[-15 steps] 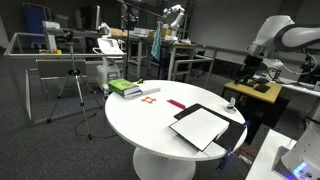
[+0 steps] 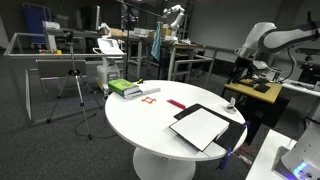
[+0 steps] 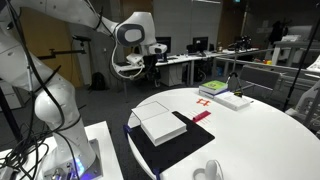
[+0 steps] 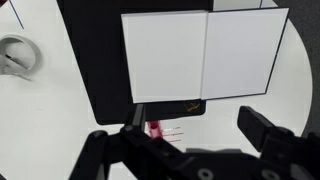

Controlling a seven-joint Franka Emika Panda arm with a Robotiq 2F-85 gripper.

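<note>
An open book with blank white pages (image 4: 165, 58) lies on a black mat (image 4: 90, 60); exterior view 2 shows the same white book (image 3: 158, 122) near the table's front. High over the table's robot side hangs my gripper, its dark fingers (image 4: 116, 148) spread wide apart with nothing seen between them. A white mug (image 4: 18, 55) stands beside the mat, and exterior view 1 also has this mug (image 2: 231, 104) at the mat's edge. Beyond the mat is a small red object (image 2: 176, 103), partly hidden by the gripper in the wrist view.
Green-covered books (image 2: 124, 87) and a white box (image 3: 234, 100) sit at the table's far side. Close to them is an orange item (image 2: 150, 99). Between the orange item and the table's front edge, the white tabletop (image 2: 140, 118) is bare.
The arm has shifted slightly over the last second, its gripper staying high above the table. Book, mat, mug and red object lie where they were.
</note>
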